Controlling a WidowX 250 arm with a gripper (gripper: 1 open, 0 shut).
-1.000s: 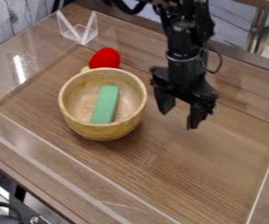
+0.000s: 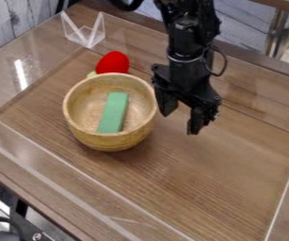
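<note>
A black robot arm reaches down from the top centre, its open gripper (image 2: 184,111) hanging over the table just right of a yellow bowl (image 2: 88,132). A green block (image 2: 111,113) lies inside the bowl. A red object (image 2: 114,62) sits behind the bowl, with a small light green item partly hidden beside it.
The wooden table (image 2: 210,179) is clear at the right and front. A clear plastic object (image 2: 84,30) stands at the back left. A black cable shows at the bottom left corner.
The arm and gripper have moved slightly left, toward the bowl, over the last second. The bowl and the other objects look unmoved.
</note>
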